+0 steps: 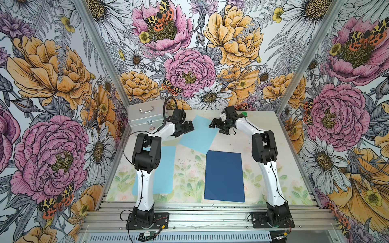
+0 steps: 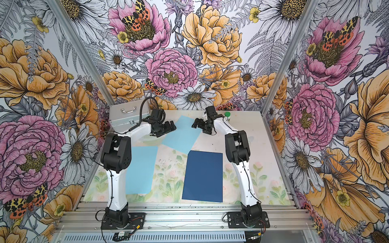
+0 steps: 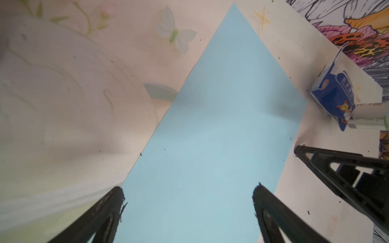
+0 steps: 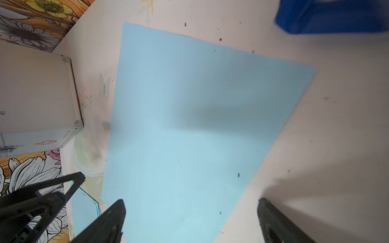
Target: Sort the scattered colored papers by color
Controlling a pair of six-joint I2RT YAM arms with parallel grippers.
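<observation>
One light blue paper (image 1: pixel 198 135) lies flat and slanted across the back middle of the table. Another light blue stack or sheet (image 1: pixel 164 172) is at the front left, partly behind the left arm in the top left view. A dark blue paper (image 1: pixel 224 176) rests at the front, right of centre. My left gripper is open over the left side of the slanted paper. Across from it, my right gripper is open over that paper's right side. Neither has anything between its fingers, and the sheet lies flat on the table beneath both.
A silver case (image 1: pixel 145 113) stands at the back left corner. Behind the right gripper are a small blue packet (image 3: pixel 336 93) and a green-capped bottle (image 2: pixel 227 115). Bare table stretches along the right side. The two grippers are close together.
</observation>
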